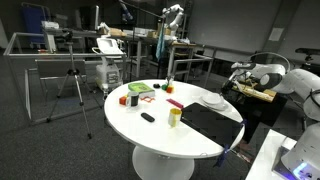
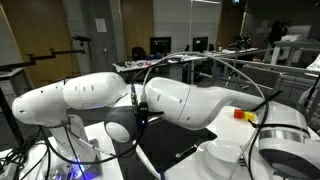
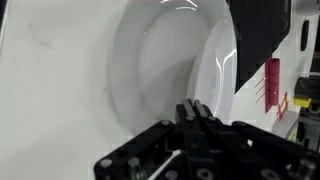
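A white plate point(image 3: 216, 68) stands tilted, seen as a narrow oval in the wrist view. Its near rim meets my gripper, whose fingers are closed together on that thin edge. Beneath it lies a larger, round white dish point(image 3: 150, 65), flat on the white table. In exterior view 1 the white dishes point(image 1: 212, 101) sit near the table's far right side, just below the end of my arm. Exterior view 2 shows the white dishes point(image 2: 215, 160) partly covered by the arm, which hides my fingertips there.
A black mat point(image 1: 212, 124) covers the table in front of the dishes. A yellow mug point(image 1: 174, 117), a green tray point(image 1: 139, 88) and a red item point(image 1: 175, 103) stand farther left. Bare white table shows at front left.
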